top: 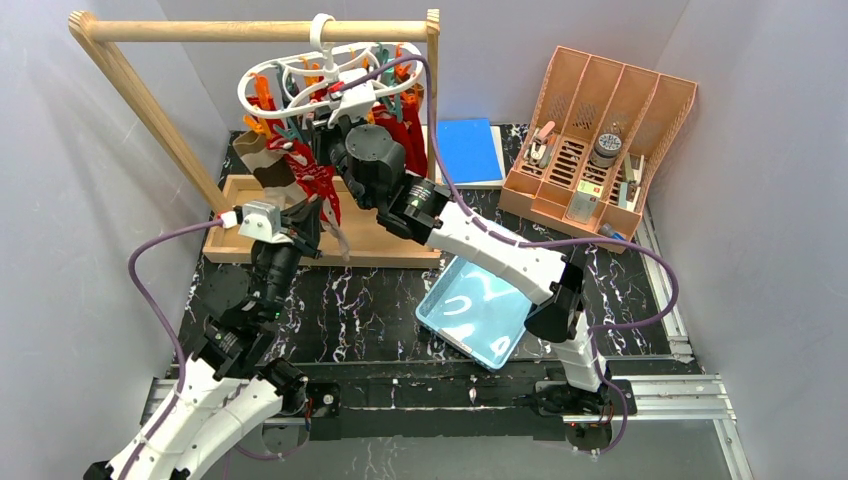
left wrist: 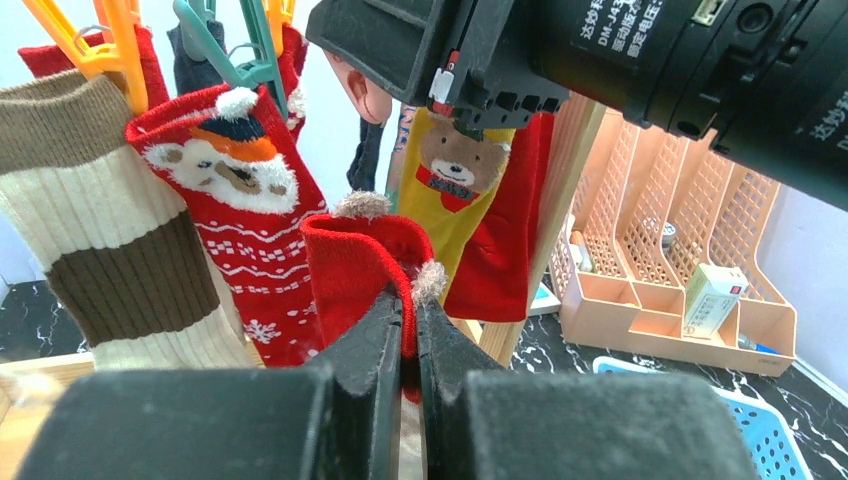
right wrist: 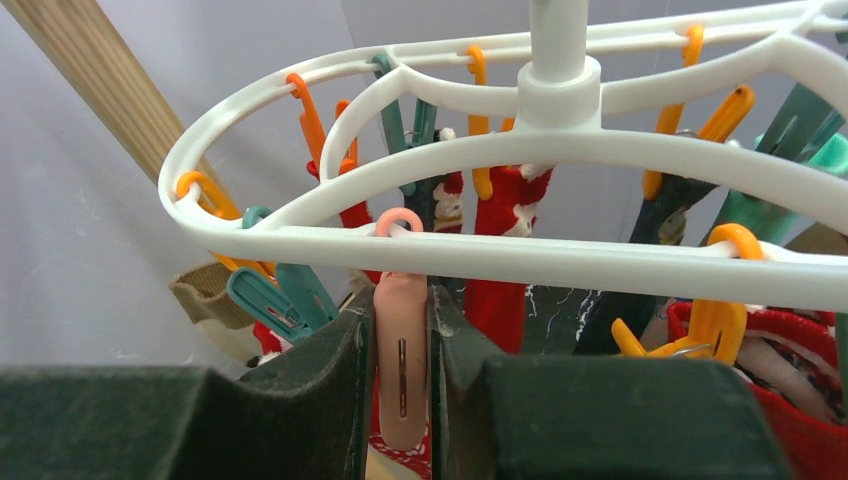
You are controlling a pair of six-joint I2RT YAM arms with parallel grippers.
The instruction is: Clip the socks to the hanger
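Note:
A white oval hanger [top: 390,98] with orange, green and pink clips hangs from a wooden bar. In the right wrist view my right gripper is shut on a pink clip [right wrist: 403,355], whose ring loops over the hanger's front bar [right wrist: 560,252]. Below that clip, in the left wrist view, my left gripper is shut on the top edge of a red sock [left wrist: 350,265] with a fluffy trim. A red sock [left wrist: 235,200] with a white animal face, a striped brown sock [left wrist: 130,250] and a yellow bear sock [left wrist: 455,170] hang around it.
The wooden stand [top: 150,118] frames the hanger, with a wooden tray [top: 385,245] underneath. A blue basket [top: 475,310] lies to the right. An orange organizer [top: 560,205] and a blue book [top: 468,152] stand at the back right.

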